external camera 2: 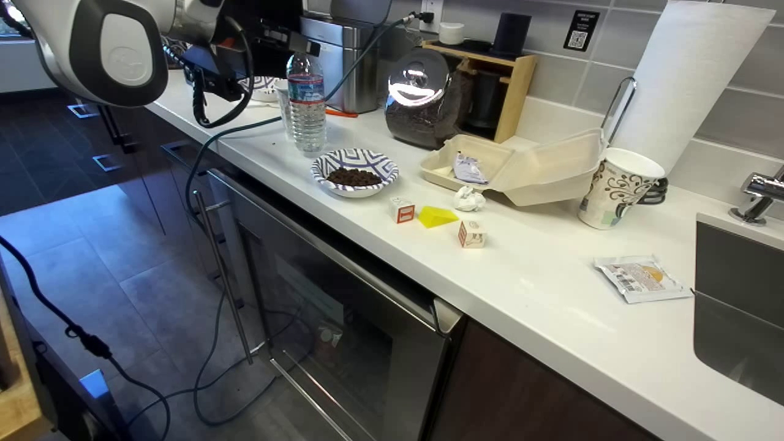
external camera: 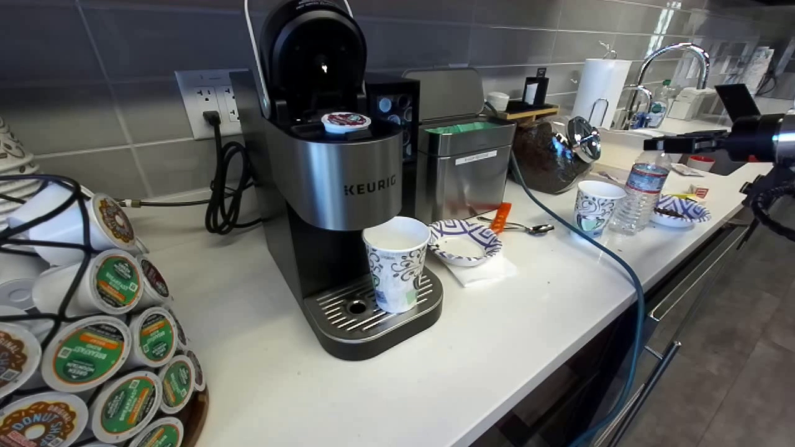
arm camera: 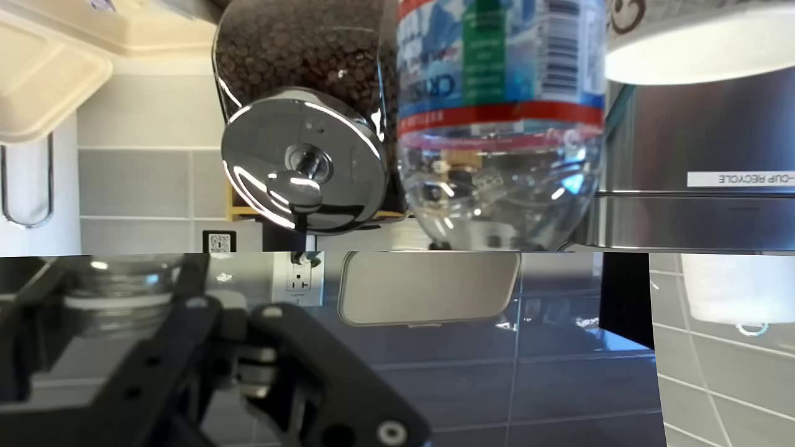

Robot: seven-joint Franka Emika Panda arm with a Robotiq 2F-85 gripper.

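A clear water bottle (external camera: 641, 195) with a blue and red label is upright at the far right of exterior view 1. My gripper (external camera: 658, 144) is shut on its top end, coming in from the right. Exterior view 2 shows the same bottle (external camera 2: 306, 103) under the dark gripper, close above or on the counter; whether its base touches cannot be told. In the wrist view, the label and upper part of the bottle (arm camera: 499, 112), upside down, fill the upper right. A blurred clear shape sits between the fingers at lower left there.
Beside the bottle stand a patterned paper cup (external camera: 597, 207) and a bowl of coffee grounds (external camera 2: 354, 176). The coffee machine (external camera: 335, 179), lid raised, holds a pod and another cup (external camera: 397, 268). A blue cable (external camera: 630, 272) drapes over the counter edge. Counter ahead of the machine is clear.
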